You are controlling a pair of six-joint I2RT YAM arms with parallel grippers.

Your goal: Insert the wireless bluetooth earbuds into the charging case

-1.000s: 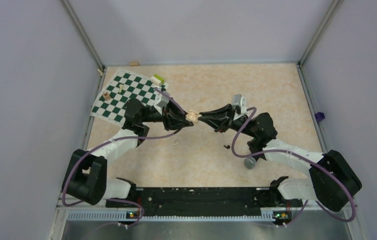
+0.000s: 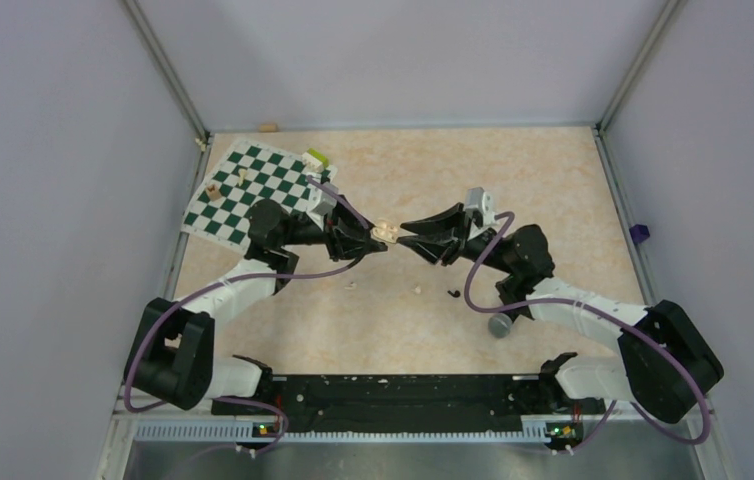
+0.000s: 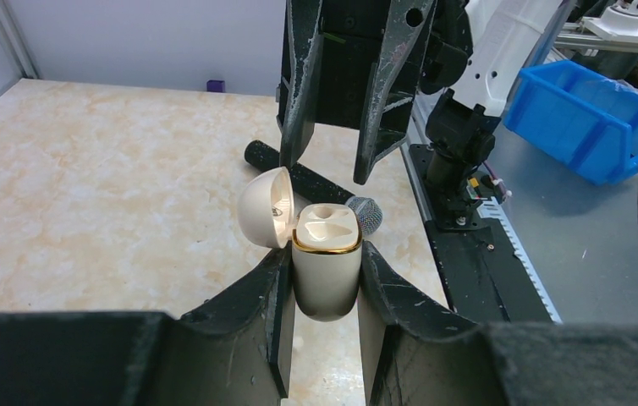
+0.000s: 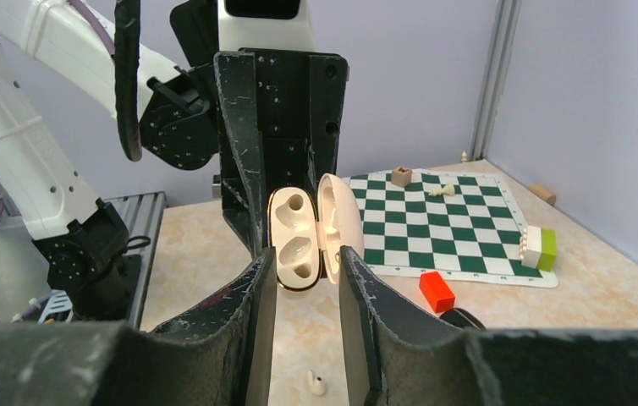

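Note:
The open white charging case [image 3: 327, 279] with a gold rim is gripped upright by my left gripper, its rounded lid [image 3: 263, 207] swung back. In the right wrist view both hollows of the case [image 4: 295, 241] look empty. My right gripper stands open just above and beyond the case, its fingertips apart with nothing between them. One small white earbud [image 2: 418, 290] lies on the table below the grippers. Another small white earbud [image 2: 350, 285] rests farther left; the right wrist view also shows an earbud [image 4: 316, 385] on the tabletop.
A green chessboard [image 2: 253, 190] with small pieces covers the back left, with a green-and-white block [image 4: 538, 248] at its edge. A red block [image 4: 437, 292] lies nearby. The microphone [image 3: 365, 211] sits under my right arm. Small dark items [image 2: 454, 293] lie right of centre.
My right gripper's fingers have spread, and the arm barely moved. A white earbud now shows on the table below the grippers, where the table was bare. The left arm and case stay put.

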